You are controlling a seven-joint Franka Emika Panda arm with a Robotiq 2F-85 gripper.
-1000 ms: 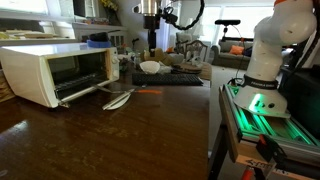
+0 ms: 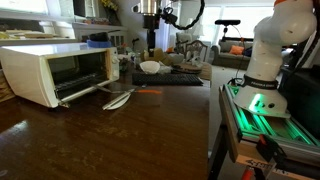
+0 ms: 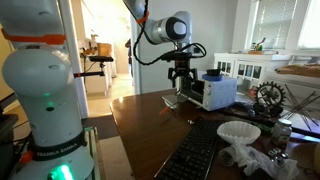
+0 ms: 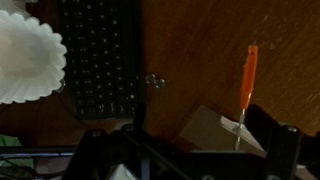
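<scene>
My gripper hangs high above the table, open, with nothing between its fingers. An orange-handled tool (image 4: 249,75) lies below it in the wrist view, its thin pale end running under the right finger (image 4: 277,140). Left of it rests a black keyboard (image 4: 98,50), and beyond that a white scalloped bowl (image 4: 28,58). In exterior view 1 the orange tool (image 2: 147,92) lies on the brown table (image 2: 110,145), near a white plate-like item (image 2: 118,101). The white toaster oven (image 3: 211,92) stands with its front opening showing in exterior view 1.
A brown flat piece (image 4: 210,128) lies beneath the gripper. Crumpled clear plastic (image 3: 250,160) and a jar (image 3: 281,132) sit past the bowl. A dark pot (image 3: 213,75) is on the oven. The table's near part is bare in exterior view 1.
</scene>
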